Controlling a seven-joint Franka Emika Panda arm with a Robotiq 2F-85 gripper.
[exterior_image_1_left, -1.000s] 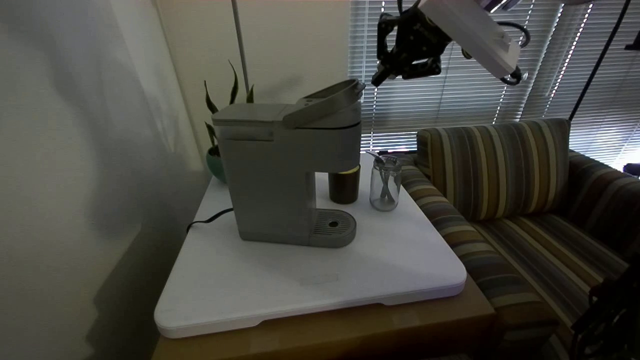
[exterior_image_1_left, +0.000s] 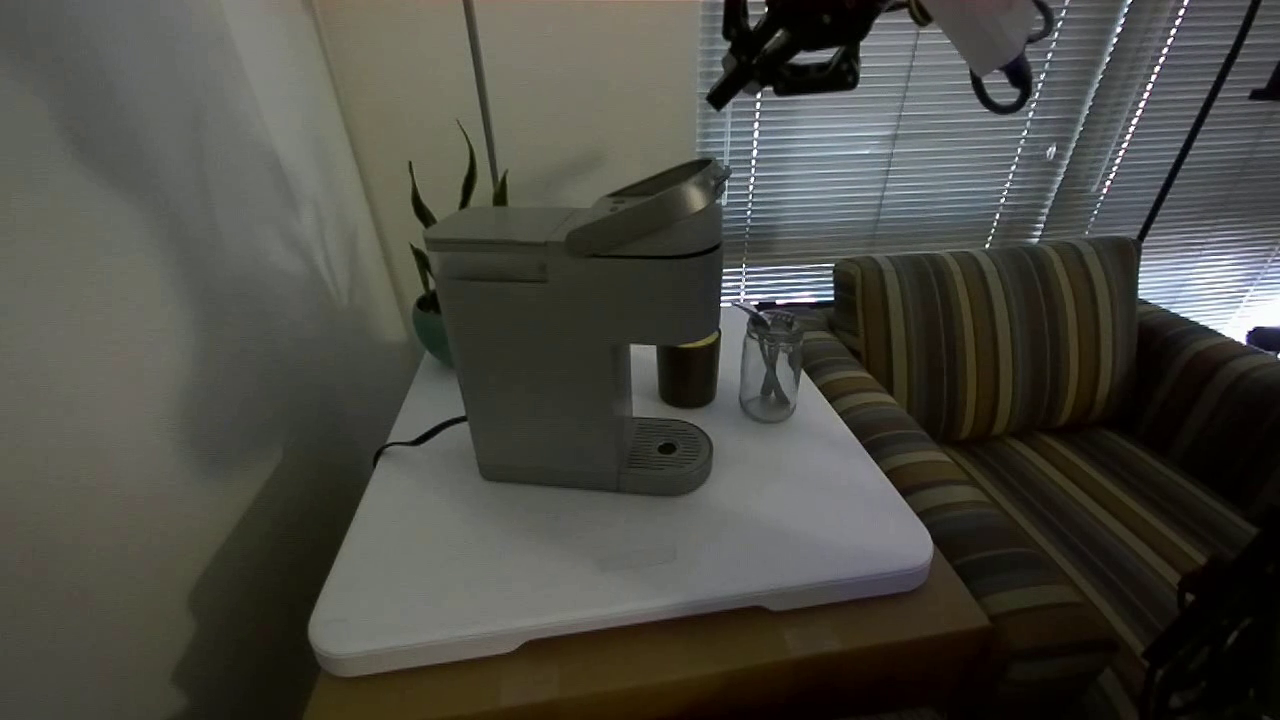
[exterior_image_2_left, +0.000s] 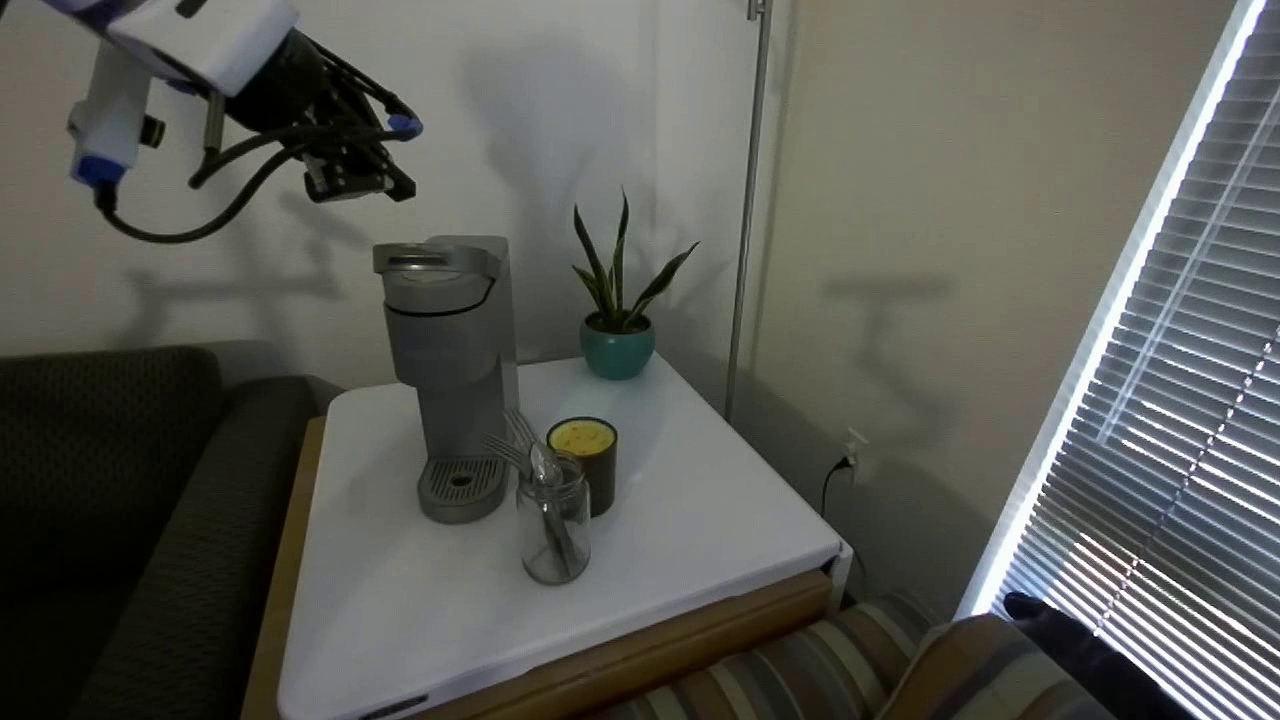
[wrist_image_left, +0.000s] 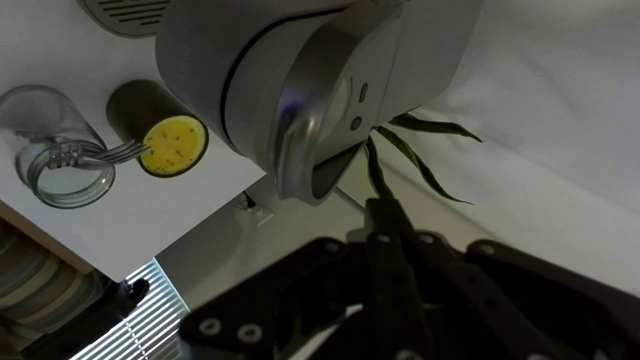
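Note:
A grey coffee maker (exterior_image_1_left: 540, 348) stands upright on the white table (exterior_image_1_left: 504, 576); its silver lid handle (wrist_image_left: 300, 114) fills the upper middle of the wrist view. In exterior view 1 my gripper (exterior_image_1_left: 717, 101) hangs in the air above the lid's front end, clear of it. Exterior view 2 also has the gripper (exterior_image_2_left: 403, 190) higher than the machine. The black fingers (wrist_image_left: 387, 219) are together in the wrist view, and nothing shows between them. A gap separates them from the machine.
Beside the coffee maker stand a dark cup with a yellow top (exterior_image_2_left: 584, 450) and a glass jar of forks (exterior_image_2_left: 554, 528). A potted plant (exterior_image_2_left: 618, 342) sits at the back corner. The table's front part is bare. A striped armchair (exterior_image_1_left: 996, 348) adjoins the table.
In exterior view 1 my gripper has risen and shifted left, farther above the coffee maker's lid. The coffee maker, cup and jar have stayed in place.

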